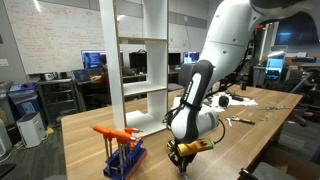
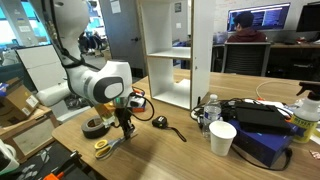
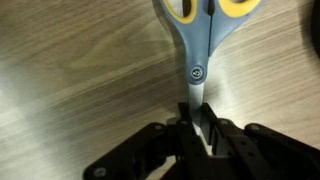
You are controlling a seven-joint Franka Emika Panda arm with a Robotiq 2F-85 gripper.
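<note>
A pair of scissors with yellow-orange finger loops and a grey-blue body [image 3: 197, 45] fills the upper part of the wrist view. My gripper is shut on the blade part just below the pivot screw; the blade tips are hidden between the dark fingers. In exterior view 2 the yellow loops of the scissors [image 2: 102, 148] show near the table's front left, with the gripper [image 2: 127, 135] low over the wood beside them. From exterior view 1 the loops are small under the arm. Whether the scissors still touch the table, I cannot tell.
A black ring-shaped roll [image 2: 96, 128] lies close to the gripper. Behind stands a tall white shelf [image 2: 171, 90]. A blue rack with orange-handled items [image 1: 124, 150] is nearby. A bottle [image 2: 211, 113], white cup [image 2: 221, 136] and yellow-labelled spray bottle are farther right.
</note>
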